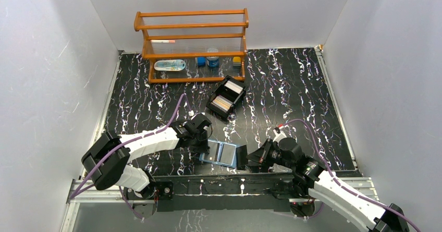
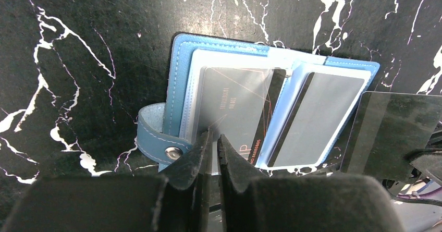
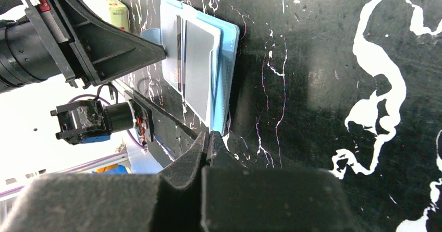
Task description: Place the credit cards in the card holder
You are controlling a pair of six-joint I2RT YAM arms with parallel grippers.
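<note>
A light-blue card holder lies unfolded on the table, a silver-grey card in its left half and a grey card with a dark stripe in its right half. My left gripper is over the left half, its fingertips slightly apart with nothing seen held. My right gripper is shut on a thin dark card just right of the holder. Edge-on, that card is a thin pale line running up from the fingertips in the right wrist view.
Behind the holder stands an open black case with several cards in it. A wooden rack holding small items is at the back. Both arms flank the holder closely; the table is clear at the right rear.
</note>
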